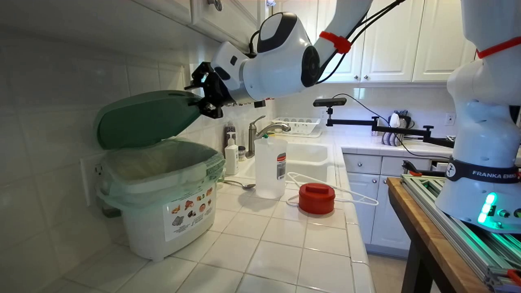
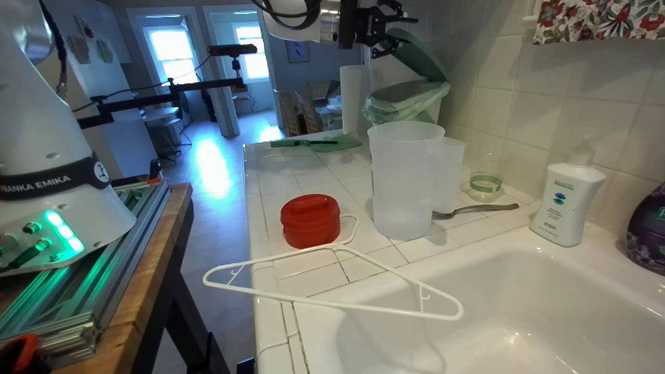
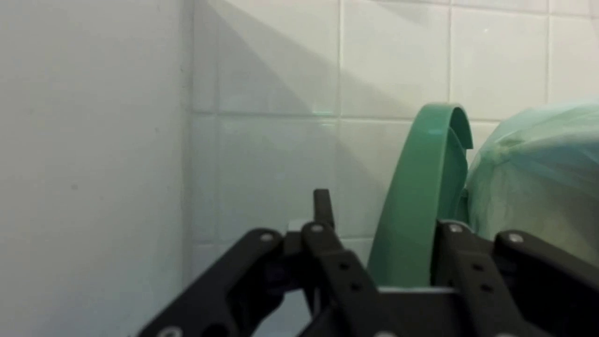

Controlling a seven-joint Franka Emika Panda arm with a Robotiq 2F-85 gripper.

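Observation:
A green lid (image 1: pixel 146 119) stands raised and tilted over a white bin (image 1: pixel 139 224), hinged at its far side. Pale green liner film (image 1: pixel 114 193) is folded over the bin's rim. My gripper (image 1: pixel 195 95) is at the lid's free edge, one finger above and one below it. In the wrist view the lid (image 3: pixel 412 196) passes between the fingers of my gripper, which is shut on it; the exact contact is hard to make out. From the other side, the lid (image 2: pixel 417 53) again reaches up to the gripper (image 2: pixel 399 34).
A clear plastic jug (image 1: pixel 270 168), a red container (image 1: pixel 316 198) and a white hanger (image 2: pixel 333 305) occupy the counter beside the sink (image 2: pixel 530 299). Upper cabinets (image 1: pixel 227 19) hang close above the arm. The tiled wall (image 3: pixel 275 168) lies behind the lid. Counter in front of the bin is clear.

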